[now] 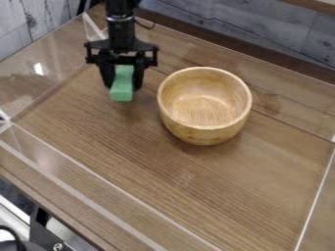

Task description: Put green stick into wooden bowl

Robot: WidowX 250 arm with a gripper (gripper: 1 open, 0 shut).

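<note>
The green stick (123,84) is upright between the dark fingers of my gripper (121,71), which is shut on it near the stick's upper part. Its lower end points down at the table, and it appears raised. To the right, a short distance away, stands the wooden bowl (167,102), round and light tan, its inside bare. The gripper is left of the bowl's rim, at about the height of its upper edge in the picture.
Bare brown wooden table (157,196) spreads in front and to the right. Black cables (26,230) lie at the lower left edge. A grey plank wall (288,34) borders the back right.
</note>
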